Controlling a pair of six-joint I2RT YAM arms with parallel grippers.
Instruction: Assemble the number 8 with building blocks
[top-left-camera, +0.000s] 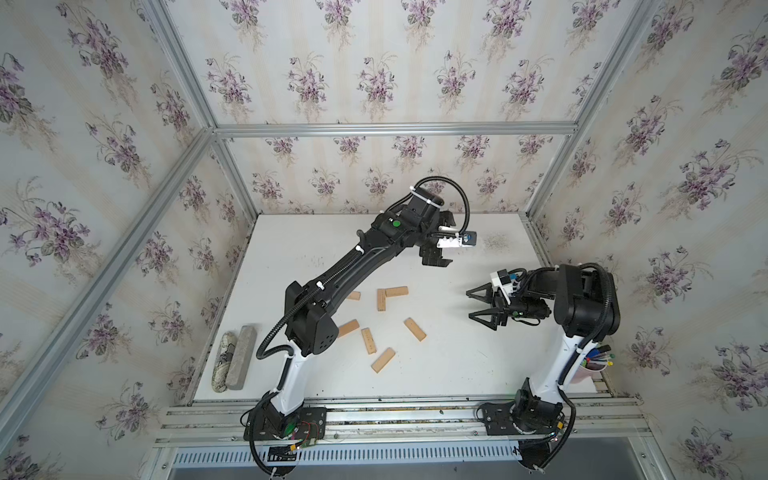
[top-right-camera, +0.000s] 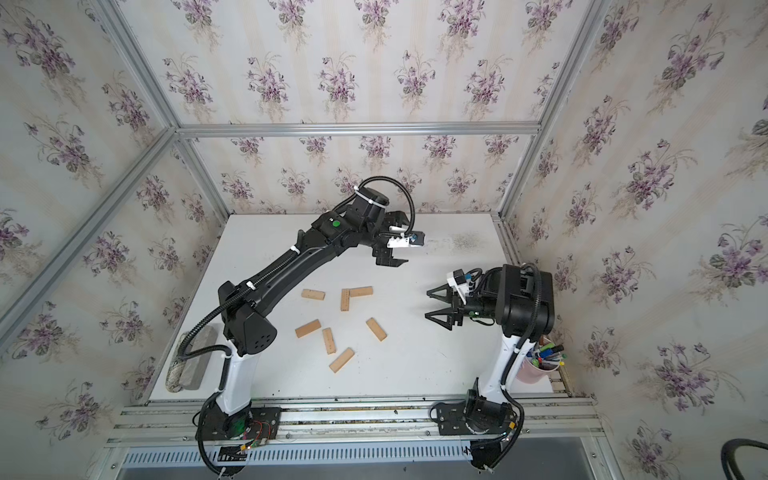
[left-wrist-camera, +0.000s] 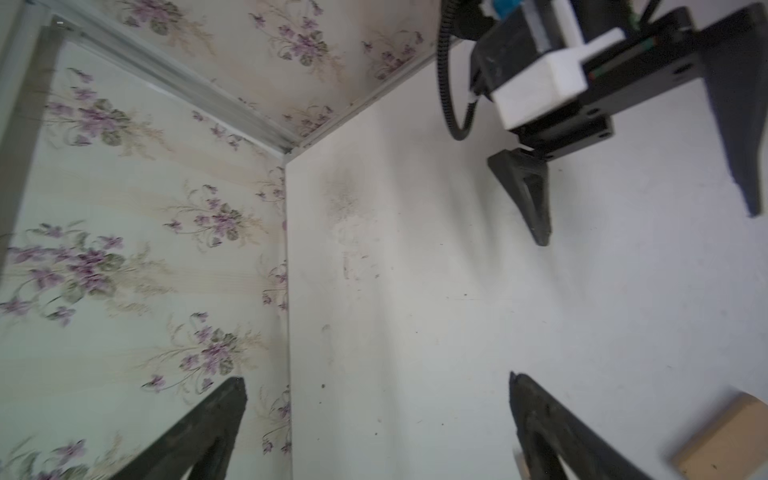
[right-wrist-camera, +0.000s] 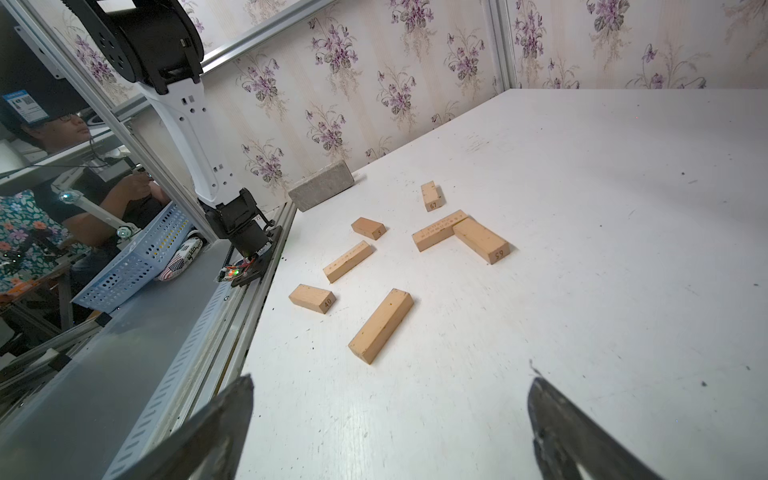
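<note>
Several wooden blocks are on the white table. Two touch at right angles near the middle: one lies crosswise (top-right-camera: 361, 290), the other (top-right-camera: 345, 301) lengthwise. Apart from them lie a block (top-right-camera: 376, 329) to the right, a block (top-right-camera: 341, 359) at the front, and others to the left (top-right-camera: 308, 327). My left gripper (top-right-camera: 389, 254) hangs raised above the table behind the pair, its fingers apart in its wrist view with nothing between. My right gripper (top-right-camera: 433, 304) stands at the right, fingers apart and empty, facing the blocks.
A grey bar (top-left-camera: 241, 358) and a speckled roll (top-left-camera: 222, 361) lie at the left edge. A cup of pens (top-right-camera: 537, 360) stands at the front right. The back of the table (top-left-camera: 304, 240) is bare.
</note>
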